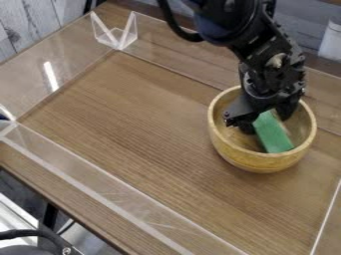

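A yellow wooden bowl sits on the right side of the wooden table, holding a green object. My black gripper reaches down from the top into the bowl, open, its fingertips over the upper end of the green object. The far part of the bowl's inside is hidden behind the gripper.
A clear plastic bracket stands at the back left. The left and front of the table are clear. A cable runs along the lower left corner, off the table's edge.
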